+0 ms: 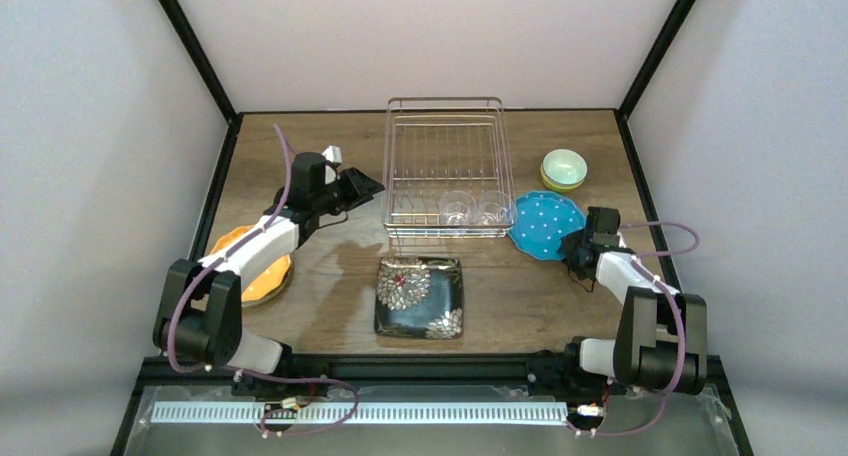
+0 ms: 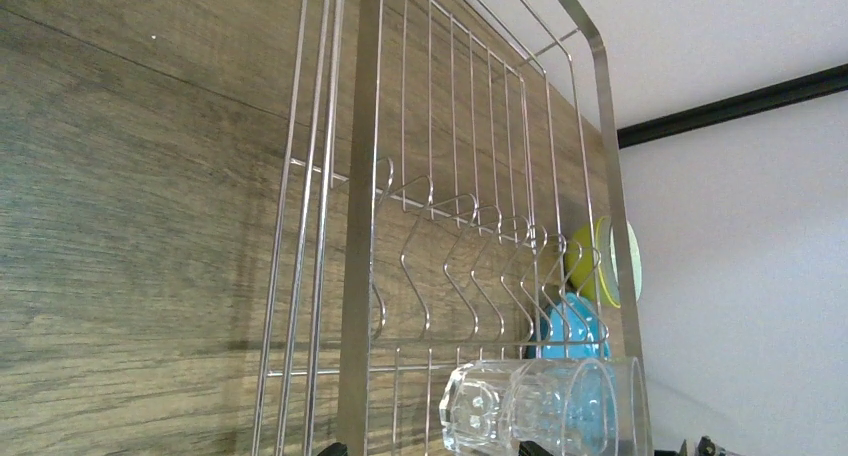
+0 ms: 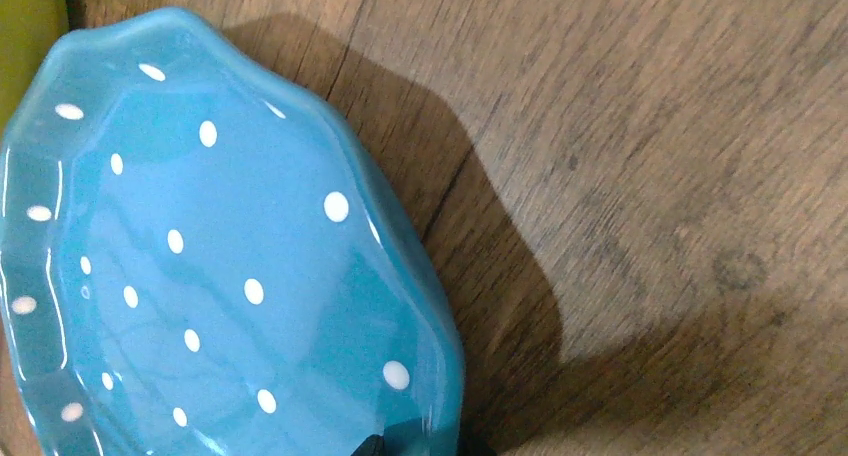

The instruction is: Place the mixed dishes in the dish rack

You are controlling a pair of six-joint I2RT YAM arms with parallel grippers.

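The wire dish rack stands at the back centre, holding two clear glasses near its front. My left gripper is open just left of the rack. My right gripper is at the right edge of the blue dotted plate; in the right wrist view its tips barely show at the rim, bottom edge, so its grip is unclear. An orange plate lies at left, partly hidden by my left arm. A dark patterned square dish lies in front of the rack.
Stacked pale green and yellow bowls stand at the back right, behind the blue plate. Bare table lies at the front right and at the back left. Walls bound the table at back and sides.
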